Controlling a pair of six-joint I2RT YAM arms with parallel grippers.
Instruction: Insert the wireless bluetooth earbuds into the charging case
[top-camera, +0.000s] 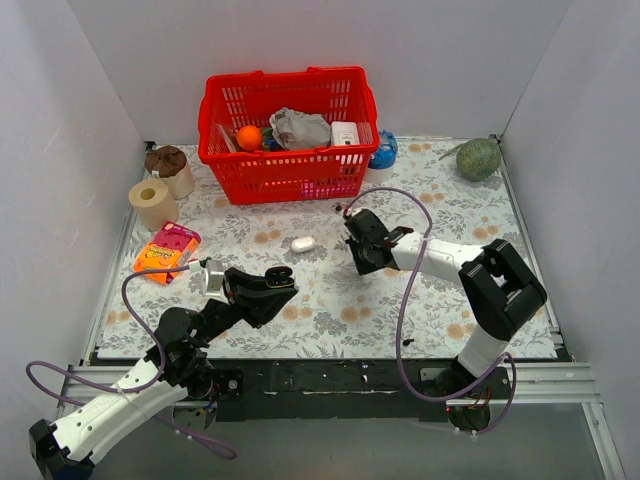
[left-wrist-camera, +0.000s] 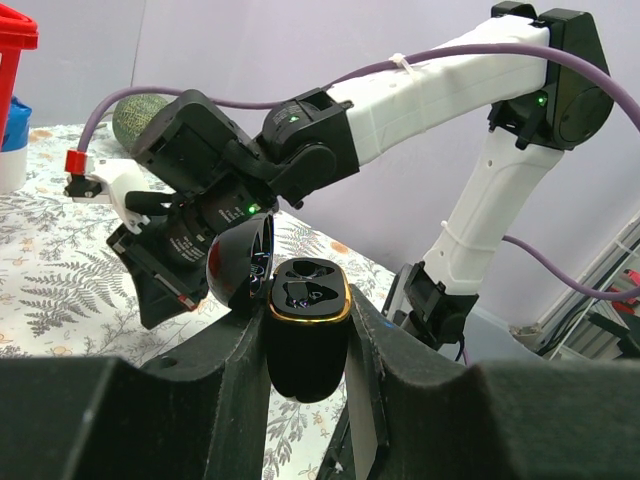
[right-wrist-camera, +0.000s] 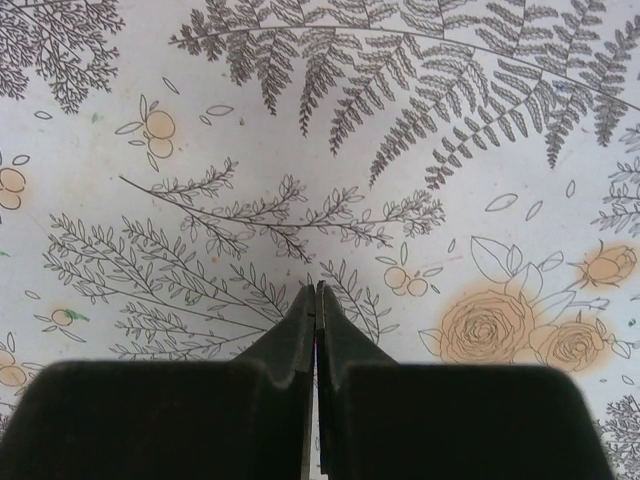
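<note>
In the left wrist view my left gripper is shut on the black charging case, which has a gold rim and its lid swung up. My right gripper points down at the tablecloth, its fingertips together with nothing between them. No earbud shows in the right wrist view. In the top view, a small dark object lies past the right gripper, near the basket; it looks like the black earbud, though it is tiny. Another small black piece, perhaps an earbud, rests by the front edge.
A red basket stands at the back, with a blue-topped container beside it. A white rounded item lies mid-table. At left are a tape roll and a snack bag; a green melon-like object sits back right.
</note>
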